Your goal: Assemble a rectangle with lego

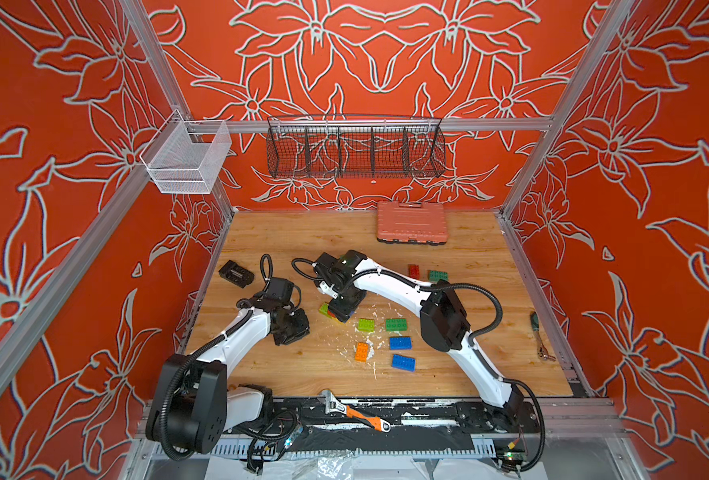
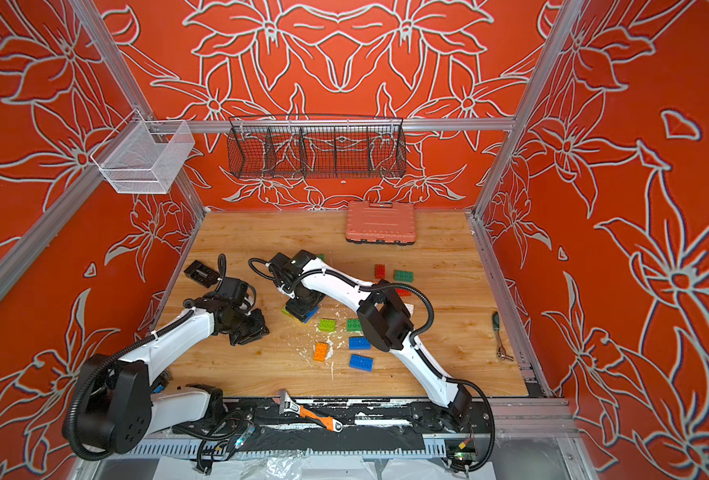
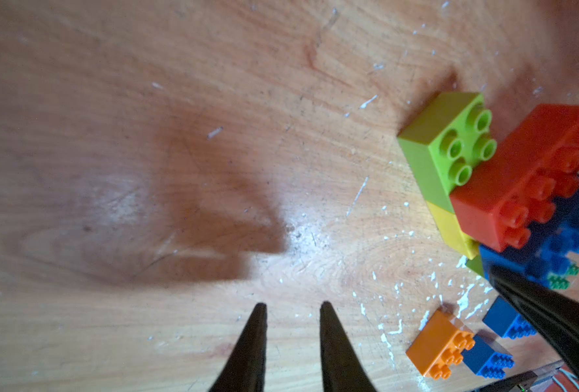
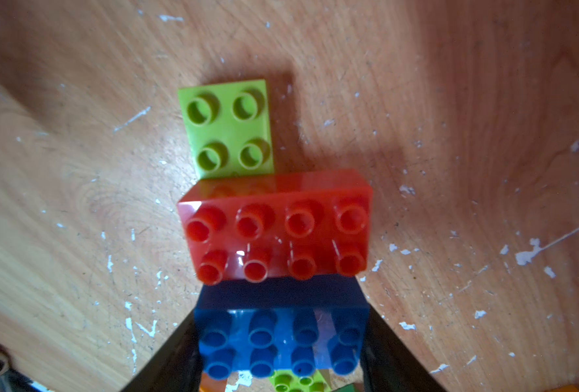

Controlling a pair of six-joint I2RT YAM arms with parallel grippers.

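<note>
In the right wrist view a lime brick lies beyond a red brick, and the red one overlaps its near end. A blue brick sits alongside the red, between the spread fingers of my right gripper, which is open around it. Whether the blue brick rests on anything is hidden. Under the red brick, a yellow brick shows in the left wrist view, touching the lime one. My left gripper stands apart over bare wood to the left, its fingers parted with nothing between them.
An orange brick, blue bricks, a green brick and another lime brick lie on the front middle of the table. A red case stands at the back. A tool with a dark green handle lies on the wood to the right.
</note>
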